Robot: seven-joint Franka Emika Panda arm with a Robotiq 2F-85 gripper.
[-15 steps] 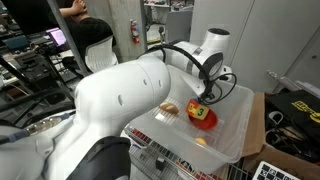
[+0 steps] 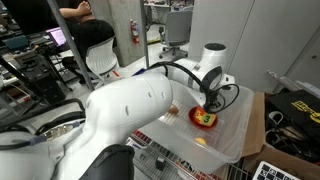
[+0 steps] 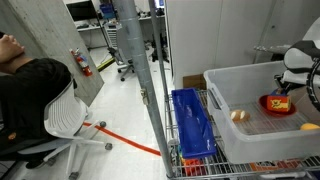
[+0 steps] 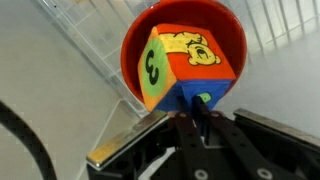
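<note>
A soft-looking cube with orange, green and yellow faces, a bear picture and a number, is held at its near edge by my gripper. Shut fingers grip that edge. Directly beyond the cube is a round red bowl, its rim showing around it. In exterior view 1, the cube appears within the outline of the red bowl; whether it touches the bottom cannot be told. Exterior view 2 also shows the cube within the outline of the bowl, below the gripper.
A clear plastic bin surrounds the bowl, its walls standing close to the arm. Inside lie a small orange item and a tan item. A blue tray stands outside the bin; cardboard boxes lie to its right.
The arm's wrist has come down a little, and the cube has shifted slightly lower in view with it. The bowl and the bin have stayed in place.
</note>
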